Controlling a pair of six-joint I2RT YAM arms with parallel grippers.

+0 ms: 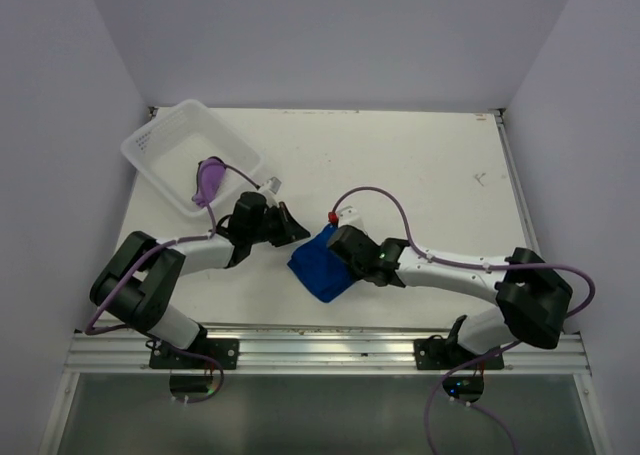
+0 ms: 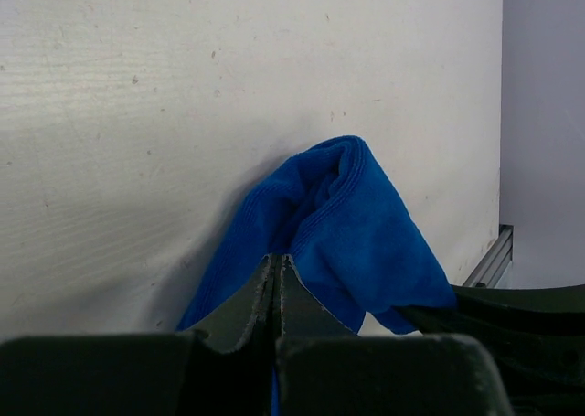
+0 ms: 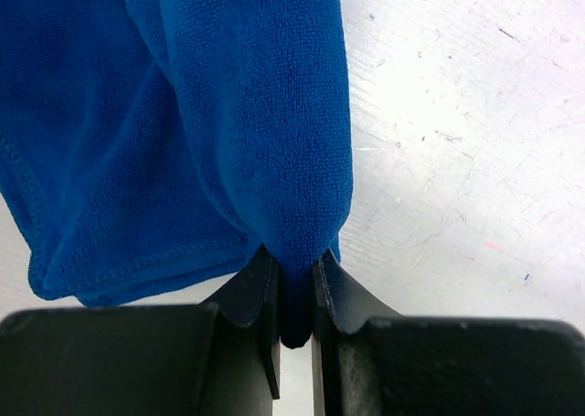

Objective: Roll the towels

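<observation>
One blue towel (image 1: 319,268) lies partly folded near the middle front of the table, its right side under my right gripper. In the right wrist view, that gripper is shut on a gathered fold of the blue towel (image 3: 260,114), whose tip pokes out between the fingers. My left gripper (image 1: 305,238) is just off the towel's upper left side in the top view. From the left wrist view, its fingertips (image 2: 277,259) are together, in front of the bunched towel (image 2: 375,233), with nothing visible between them.
A white basket (image 1: 180,135) stands at the back left with a purple item (image 1: 209,180) inside; what that item is, I cannot tell. Table space is otherwise clear at the back and right. The metal rail (image 1: 330,343) runs along the front edge.
</observation>
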